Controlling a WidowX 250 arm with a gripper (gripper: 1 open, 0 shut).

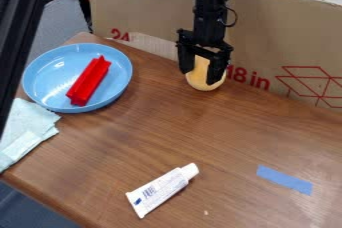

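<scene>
My black gripper (203, 58) is low at the back of the wooden table, open, its fingers down around the upper part of a round yellowish object (206, 78) by the cardboard wall. The gripper partly hides that object. A light blue plate (54, 71) at the left holds a red elongated item (88, 81).
A white tube (162, 189) lies at the front, a blue tape strip (285, 181) at the right, and a pale cloth (23, 130) at the left edge. Cardboard (274, 42) bounds the back. The middle of the table (174, 132) is clear.
</scene>
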